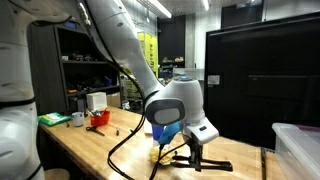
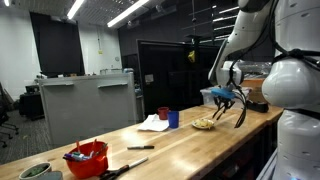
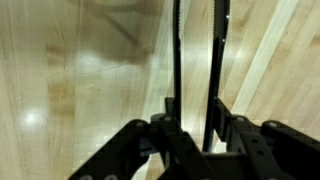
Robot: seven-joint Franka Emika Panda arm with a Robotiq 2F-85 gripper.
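Observation:
In the wrist view my gripper is shut on a long black utensil, which looks like tongs. Its two slim black arms (image 3: 218, 45) run away from the fingers, with bare wood below them. In exterior view 1 the gripper (image 1: 195, 152) hangs low over the right part of the table, and dark strips show around and below it. Exterior view 2 shows the gripper (image 2: 234, 100) small, at the table's far right end. Which dark strips are the utensil and which are shadow, I cannot tell.
A plate with yellowish contents (image 2: 203, 124) lies near the gripper. Beyond it stand a blue cup (image 2: 173, 118) and a red cup (image 2: 163, 112), with a white cloth (image 2: 153, 124) alongside. A red bowl (image 2: 86, 160) sits at the near left. Bare wood fills the table's middle.

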